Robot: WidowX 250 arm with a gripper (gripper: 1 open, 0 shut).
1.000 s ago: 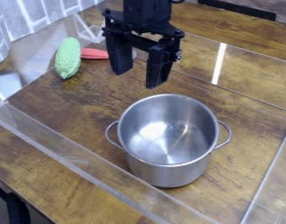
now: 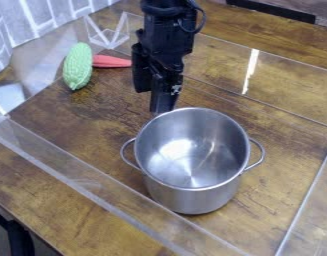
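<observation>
The black gripper (image 2: 160,92) hangs upright in the upper middle, just behind a steel pot (image 2: 193,160) with two side handles. The pot is upright, and its visible inside is empty. The gripper is turned so that its fingers overlap, and whether they are open or shut is unclear. A green corn-shaped item (image 2: 78,68) lies at the back left, with a red item (image 2: 110,61) beside it, partly behind the gripper.
Clear low walls (image 2: 86,180) edge the wooden work area (image 2: 72,130). A small white object (image 2: 6,97) is at the left edge. The wood left and right of the pot is clear.
The gripper has rotated about its vertical axis, from fingers spread across the view to a narrow side-on look, and sits slightly lower. The pot and the items at back left are unchanged.
</observation>
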